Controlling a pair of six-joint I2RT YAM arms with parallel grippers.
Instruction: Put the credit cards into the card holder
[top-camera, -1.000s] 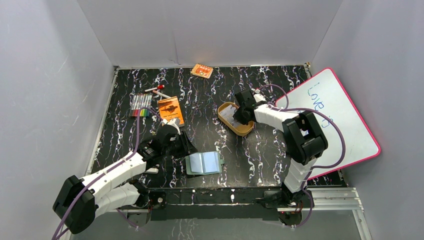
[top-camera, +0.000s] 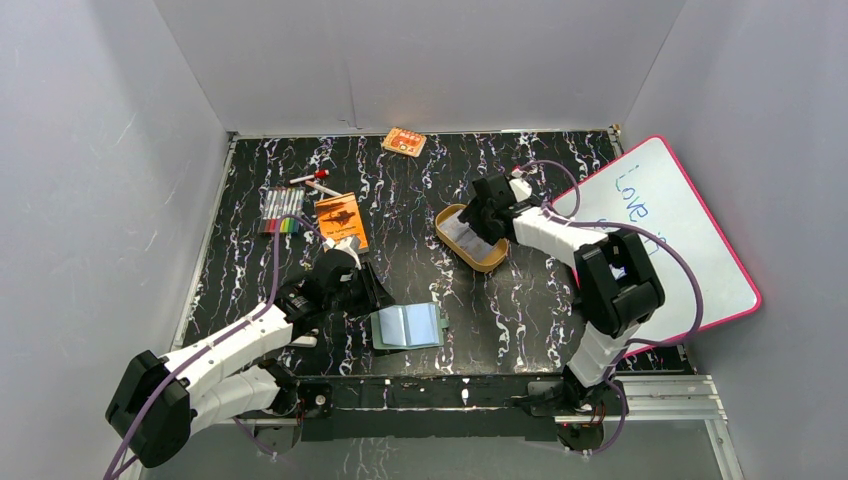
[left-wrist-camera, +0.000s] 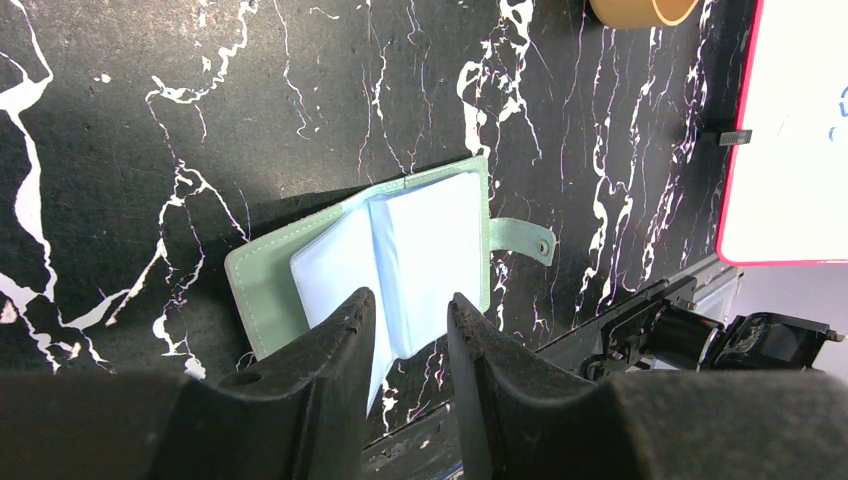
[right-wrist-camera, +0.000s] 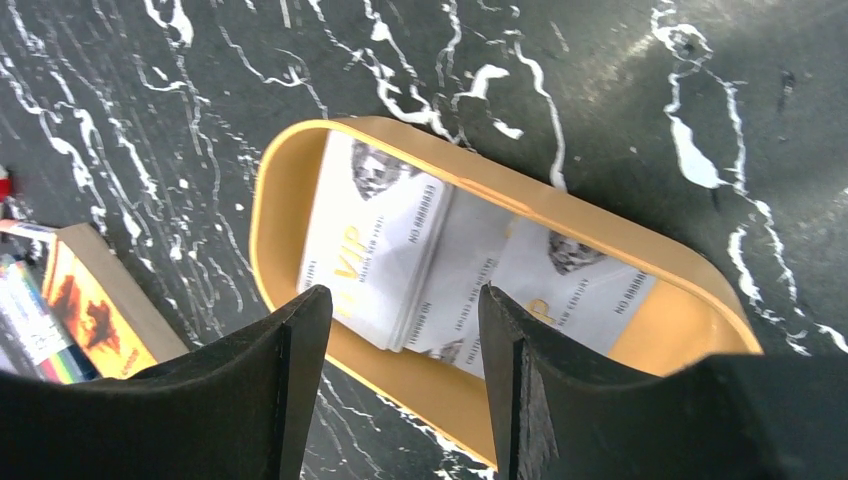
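Note:
In the tan oval tray (right-wrist-camera: 555, 205) lie several whitish cards; one card (right-wrist-camera: 370, 240) at its left end rests on others, and another card (right-wrist-camera: 570, 290) shows to the right. My right gripper is open over the tray, its fingers apart and nothing between them. The green card holder (left-wrist-camera: 270, 265) lies spread open on the table, with pale translucent sleeves (left-wrist-camera: 435, 245) and a snap strap (left-wrist-camera: 522, 238). Above its near side my left gripper stands open and empty, the sleeves showing below between its fingertips.
An orange box (top-camera: 342, 222) and a row of markers (top-camera: 282, 208) are on the left. A small orange book (top-camera: 404, 141) lies at the back. The whiteboard (top-camera: 675, 240) fills the right side. Table between holder and tray is clear.
The right arm has risen slightly and shifted a little to the right over the tray. Left arm, holder and tray look unmoved.

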